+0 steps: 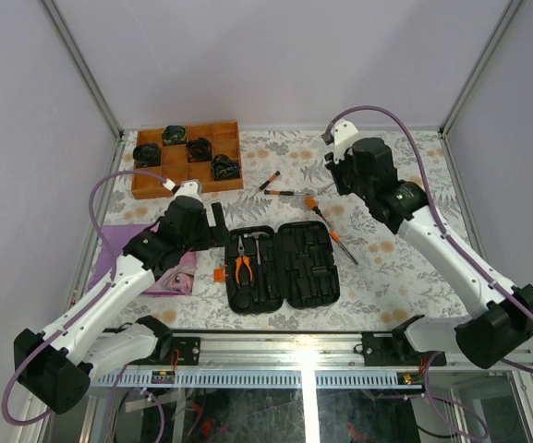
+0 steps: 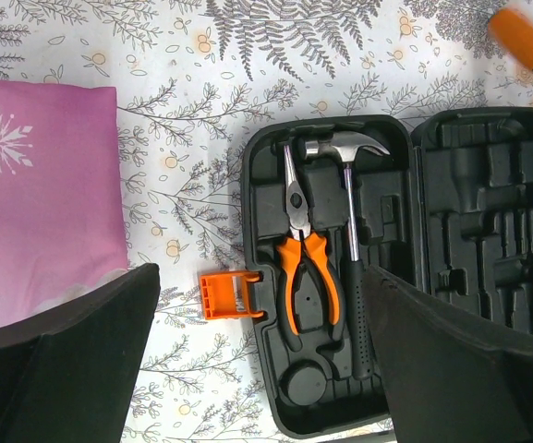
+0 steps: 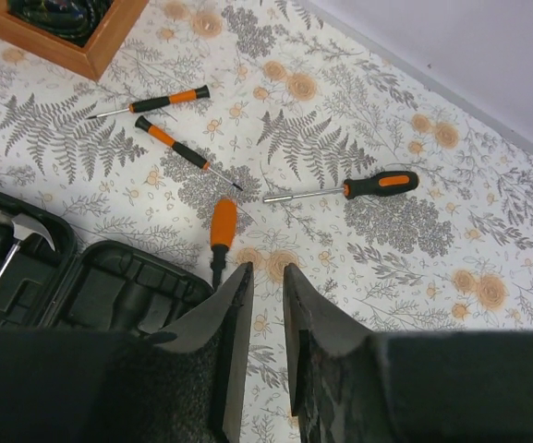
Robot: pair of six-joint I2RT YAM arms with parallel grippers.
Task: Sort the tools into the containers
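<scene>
My left gripper (image 1: pixel 218 223) hangs open above the black toolbox (image 1: pixel 308 293), which holds orange pliers (image 2: pixel 314 273) and a hammer (image 2: pixel 349 145). My right gripper is raised at the back right, fingers closed; what is between them is hard to tell. Just beyond its fingertips is an orange-handled screwdriver (image 3: pixel 223 226), also seen slanting right of the toolbox in the top view. Two small screwdrivers (image 3: pixel 181 98) lie toward the back middle, and a larger black-and-orange screwdriver (image 3: pixel 381 184) lies near them.
A wooden compartment box (image 1: pixel 220 189) with coiled cords stands at the back left. A folded purple cloth (image 2: pixel 42 203) lies at the left, an orange piece (image 2: pixel 222 295) beside the toolbox. The right side of the table is mostly clear.
</scene>
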